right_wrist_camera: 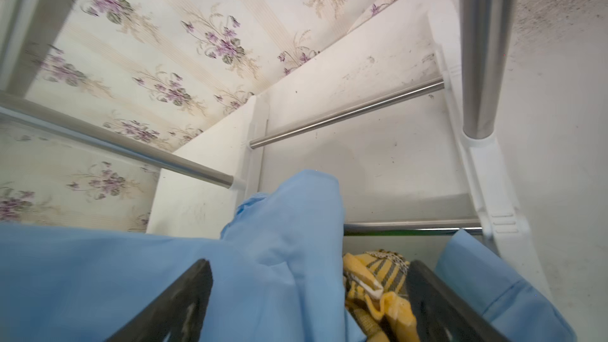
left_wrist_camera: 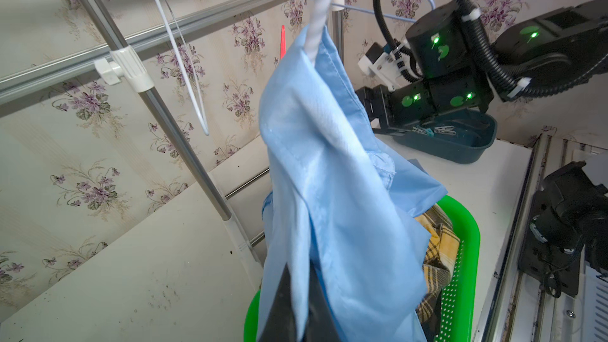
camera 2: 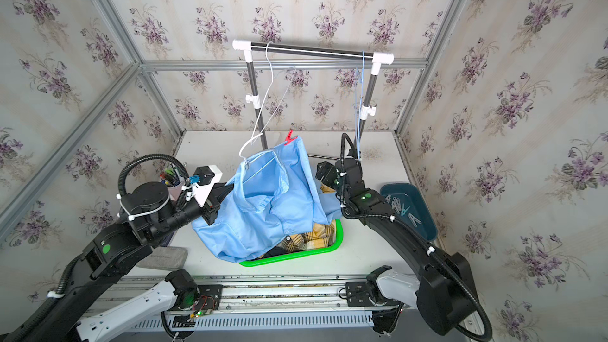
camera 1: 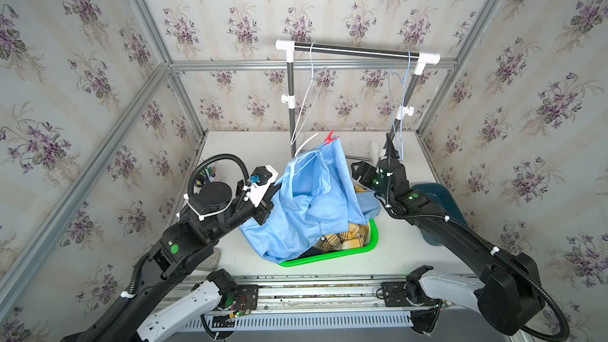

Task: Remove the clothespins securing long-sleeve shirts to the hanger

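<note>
A light blue long sleeve shirt point(camera 1: 304, 209) hangs bunched over the basket. My left gripper is shut on a fold of it at the left. A red clothespin point(camera 1: 330, 137) sits at the shirt's raised top corner; its tip also shows as a red clothespin point(left_wrist_camera: 282, 41) in the left wrist view. A white curved hanger piece point(camera 1: 306, 144) reaches into the shirt by the collar. My right gripper stands open just right of the shirt, with blue cloth behind and between its fingers; contact cannot be made out.
Under the shirt is a green basket point(camera 1: 373, 237) with yellow plaid clothes. A thin white hanger point(camera 1: 304, 98) and a blue hanger point(camera 1: 405, 95) hang from the rack bar point(camera 1: 361, 52). A dark teal bin point(camera 2: 418, 199) with clothespins stands at the right.
</note>
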